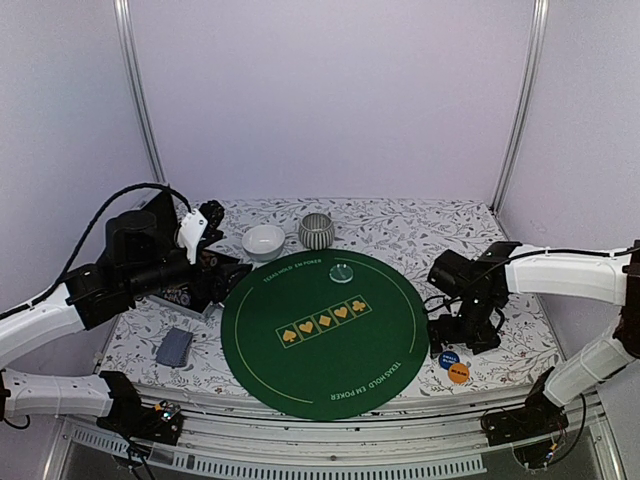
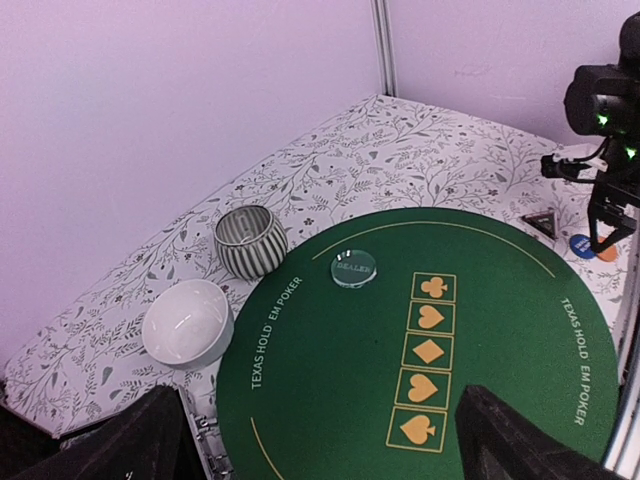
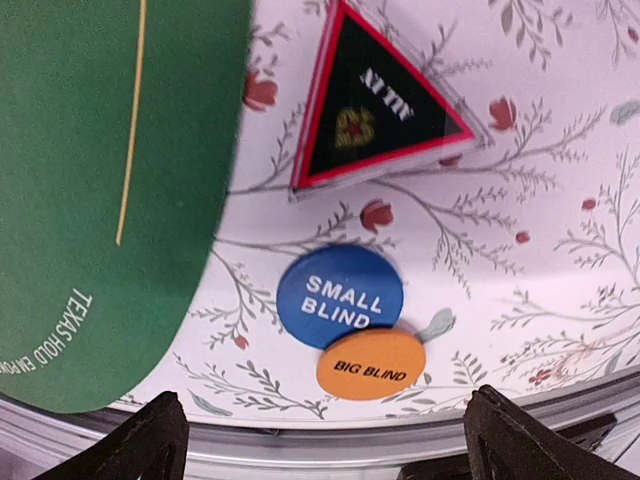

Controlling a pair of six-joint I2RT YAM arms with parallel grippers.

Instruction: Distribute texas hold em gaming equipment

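Observation:
The clear round dealer disc (image 2: 354, 268) lies on the far part of the green poker mat (image 1: 250, 340). Off the mat's right edge, in the right wrist view, a black ALL IN triangle (image 3: 375, 115) with a red border lies on the cloth. Nearer the table's front are the blue SMALL BLIND disc (image 3: 340, 297) and the orange BIG BLIND disc (image 3: 371, 364), their edges meeting. My right gripper is open above this area, empty. My left gripper, open and empty too, hangs at the mat's left side, over the open case (image 1: 185, 300).
A white bowl (image 1: 264, 242) and a striped cup (image 1: 316, 231) stand behind the mat. A blue-grey folded cloth (image 1: 174, 347) lies at the front left. Bare patterned cloth stretches across the back right.

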